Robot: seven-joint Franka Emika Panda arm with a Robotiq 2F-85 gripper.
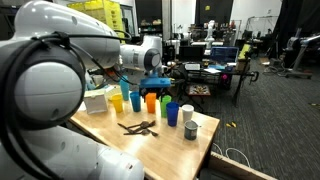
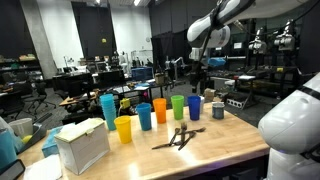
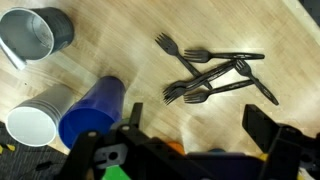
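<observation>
Several black forks (image 3: 210, 72) lie in a loose, overlapping pile on the light wooden table (image 3: 175, 120). The pile shows as a small dark cluster of forks (image 1: 139, 128) in exterior view 1, and as the same forks (image 2: 182, 137) in exterior view 2. My gripper hangs over the table, its fingers spread wide at the bottom of the wrist view. Nothing is between them. The forks lie clear of both fingers, below the gripper's height.
A metal mug (image 3: 38, 32), a blue cup (image 3: 92, 110) and stacked white cups (image 3: 40, 118) stand left of the forks in the wrist view. Orange (image 2: 159, 111), green (image 2: 178, 107) and yellow (image 2: 123, 129) cups form a row, with a white box (image 2: 83, 150) near one end.
</observation>
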